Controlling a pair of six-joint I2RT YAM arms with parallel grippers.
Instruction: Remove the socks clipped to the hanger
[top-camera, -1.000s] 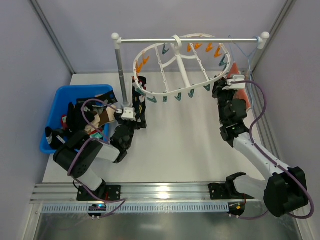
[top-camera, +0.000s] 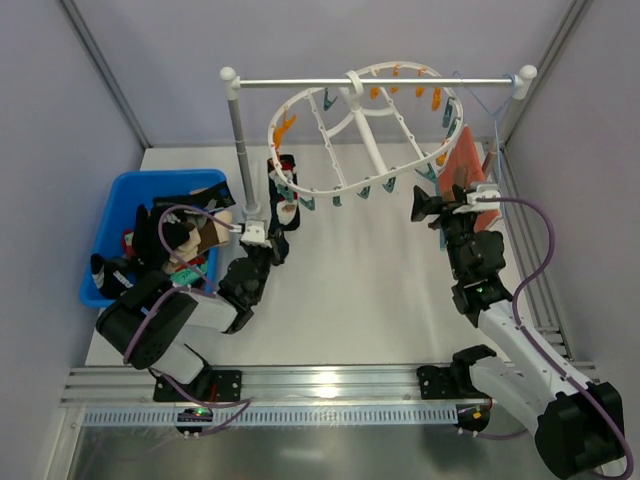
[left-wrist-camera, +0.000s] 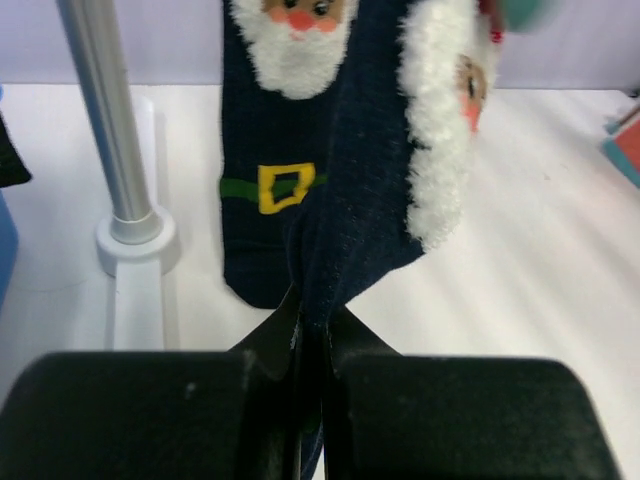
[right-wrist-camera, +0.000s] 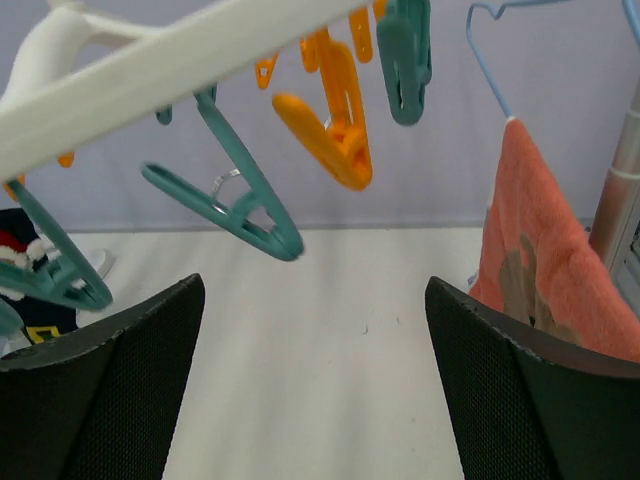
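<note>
Two dark navy Santa-faced socks (left-wrist-camera: 285, 130) hang at the left; the nearer sock (left-wrist-camera: 355, 190) overlaps the other. My left gripper is shut on the lower end of the nearer sock, its fabric bunched between the fingers. In the top view, my left gripper (top-camera: 276, 250) is below the white round hanger (top-camera: 340, 188). Beside the hanger's right rim, my right gripper (top-camera: 425, 205) stands open, nothing between its fingers. A teal clip (right-wrist-camera: 240, 200) and an orange clip (right-wrist-camera: 335, 120) hang empty ahead of it. The clips over the socks are hard to make out.
At the left, a blue bin (top-camera: 92, 255) holds several dark and light socks. An orange-red sheet (top-camera: 462, 160) stands near my right gripper, by the rack's right post. The left post (top-camera: 242, 150) rises close to the socks. White table (top-camera: 345, 290) lies clear in the middle.
The right gripper has left the hanger's rim, shifting slightly lower, and is now open. The hanger has swung a little.
</note>
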